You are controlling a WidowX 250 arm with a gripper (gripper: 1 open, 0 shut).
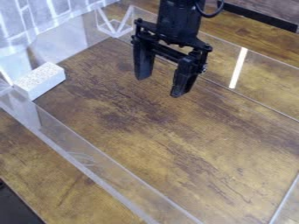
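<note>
A black robot gripper (163,68) hangs from the top centre over the wooden table (176,149). Its two fingers point down, spread wide apart with nothing visible between them. A white speckled block (40,80) lies at the left, by the clear plastic wall, well away from the gripper.
Transparent walls (93,157) border the work area on several sides. A white strip (239,68) stands out at the back right. The middle and front of the floor inside are bare.
</note>
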